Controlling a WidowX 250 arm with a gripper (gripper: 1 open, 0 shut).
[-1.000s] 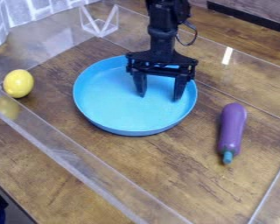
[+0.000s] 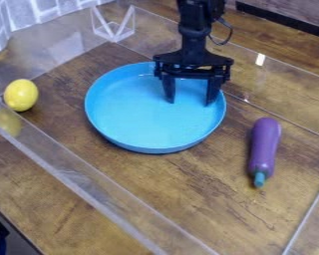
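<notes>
My black gripper [image 2: 190, 84] hangs from the top over the back part of a round blue tray [image 2: 143, 124], its fingers pointing down inside the rim. It holds nothing between its fingers. A purple eggplant-like object [image 2: 263, 145] with a teal tip lies to the right of the tray. A yellow egg-shaped object [image 2: 21, 95] is at the far left.
The wooden table [image 2: 149, 204] is clear in front of the tray. Transparent walls run along the left and right. A white wire-like object [image 2: 112, 28] stands at the back left.
</notes>
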